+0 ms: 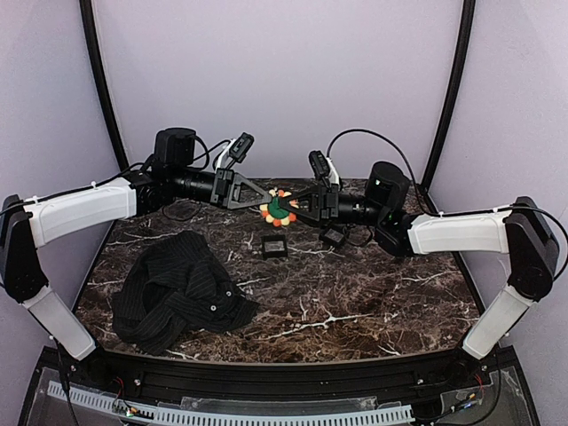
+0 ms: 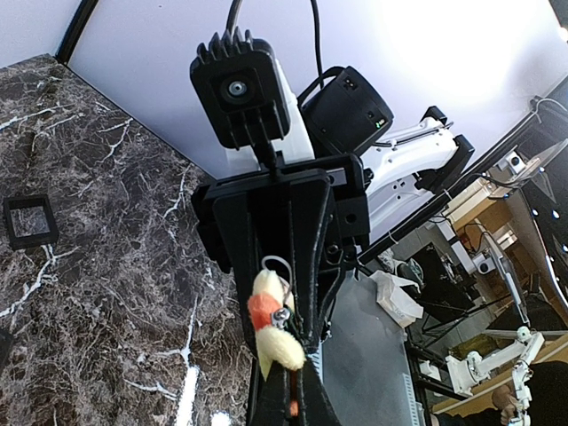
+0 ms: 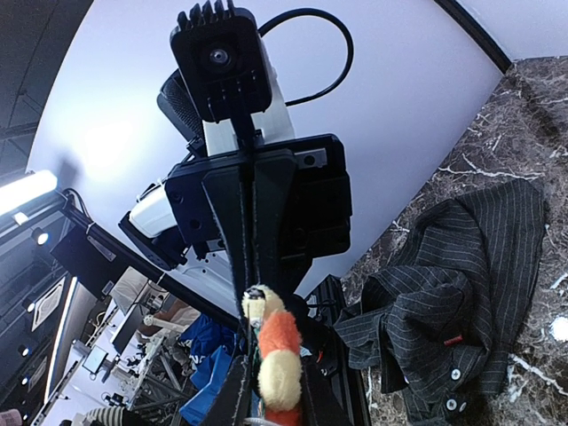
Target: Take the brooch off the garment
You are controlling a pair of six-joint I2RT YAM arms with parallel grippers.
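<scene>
A flower-shaped felt brooch (image 1: 277, 213), green with orange and cream petals, is held in the air between my two grippers, off the garment. My right gripper (image 1: 295, 202) is shut on it. My left gripper (image 1: 266, 197) is shut at the brooch's upper edge; whether anything lies between its fingers is hard to see. In the left wrist view the brooch's petals (image 2: 277, 346) and metal pin face the camera. The dark pinstriped garment (image 1: 182, 284) lies crumpled on the left of the marble table.
A small black square frame (image 1: 275, 253) lies on the middle of the table, with another dark object (image 1: 334, 236) to its right, under the right arm. The front right of the table (image 1: 382, 311) is clear.
</scene>
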